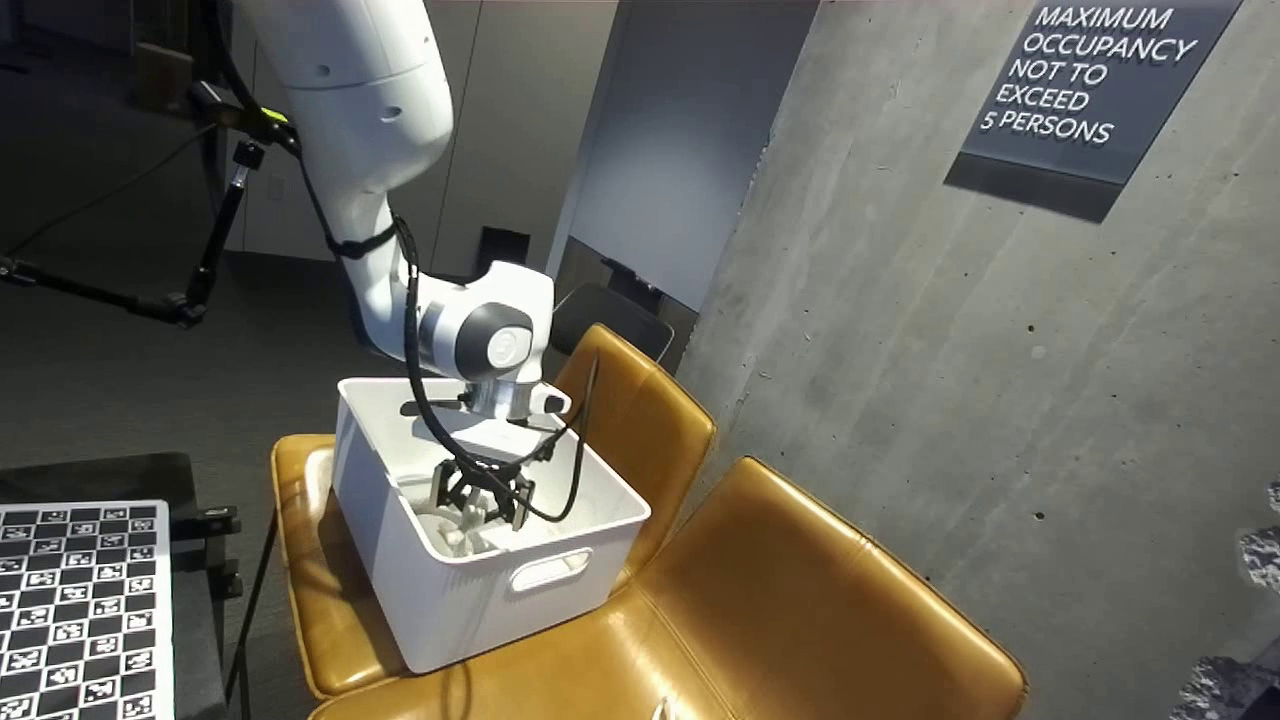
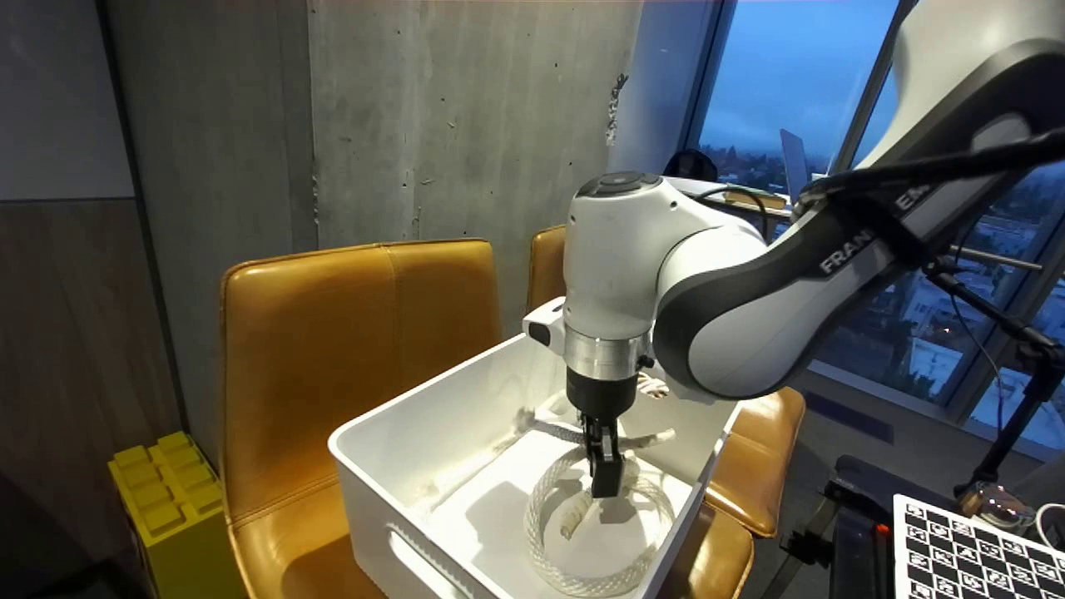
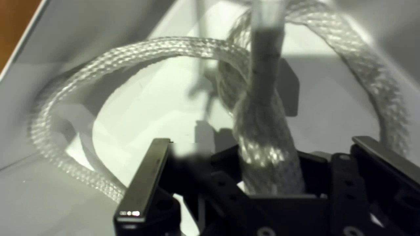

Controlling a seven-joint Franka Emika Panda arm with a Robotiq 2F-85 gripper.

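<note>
A pale braided rope [image 2: 644, 559] lies in loose loops on the floor of a white bin [image 2: 364, 469]. My gripper [image 2: 606, 494] is down inside the bin, above the loops and seen edge-on. In the wrist view, black fingers [image 3: 226, 155] come inward from both sides, looking shut. A thick stretch of rope [image 3: 267, 145] with a taped grey end passes in front of where they meet, hiding the tips. I cannot tell whether any rope is pinched there.
The bin stands on a tan leather chair [image 1: 306, 576], beside another tan chair [image 1: 828, 612] and a concrete wall [image 1: 996, 372]. A checkered calibration board [image 1: 84, 612] is nearby. A black cable [image 1: 581, 456] loops beside the gripper, and the bin's walls rise around it.
</note>
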